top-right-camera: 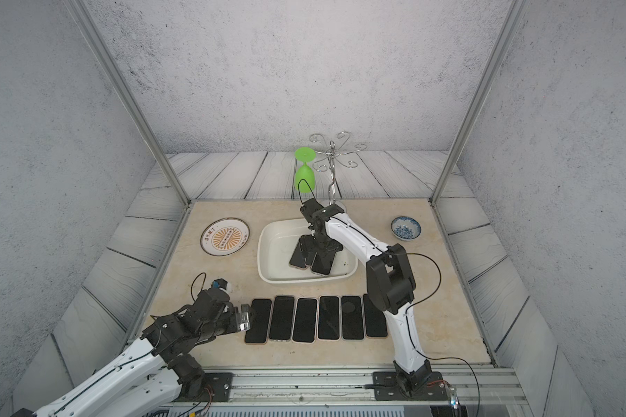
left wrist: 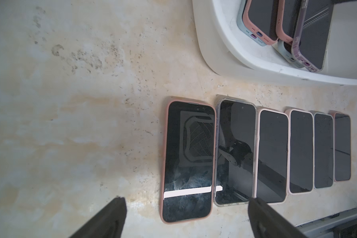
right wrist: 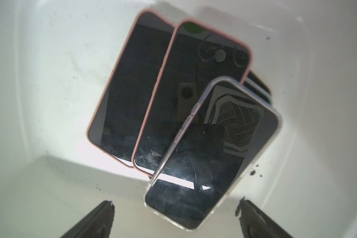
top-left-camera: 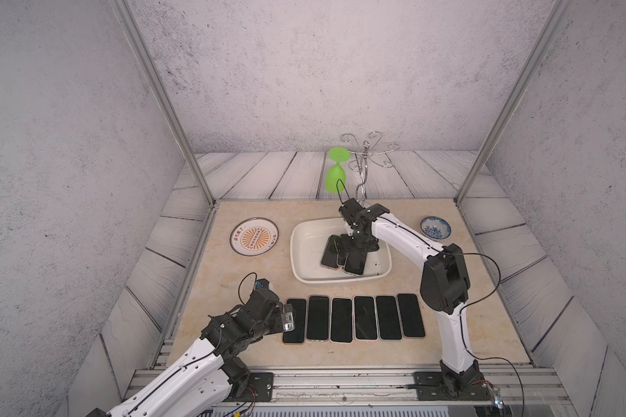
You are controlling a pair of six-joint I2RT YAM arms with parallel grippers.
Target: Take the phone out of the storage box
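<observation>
In the white storage box [top-left-camera: 304, 267] several phones overlap. A clear-cased phone [right wrist: 210, 158] lies on top, tilted across a pink-cased phone [right wrist: 194, 67], and another pink-edged phone [right wrist: 132, 83] shows at the left of the pile. Part of a further dark phone [right wrist: 257, 85] peeks out underneath. Above the pile hangs my right gripper, open, its fingers apart on either side of the clear-cased phone's lower end. My left gripper is open over the table at the left end of a phone row, holding nothing; a pink-cased phone [left wrist: 188, 162] shows between its fingers, lying on the table.
Several phones [top-left-camera: 341, 320] lie side by side in front of the box. A plate [top-left-camera: 254, 237] sits left of the box, a blue-patterned bowl [top-left-camera: 435, 228] to its right. Behind stand a metal rack [top-left-camera: 363, 170] and a hanging green goblet [top-left-camera: 336, 177]. The table's left part is bare except for the plate.
</observation>
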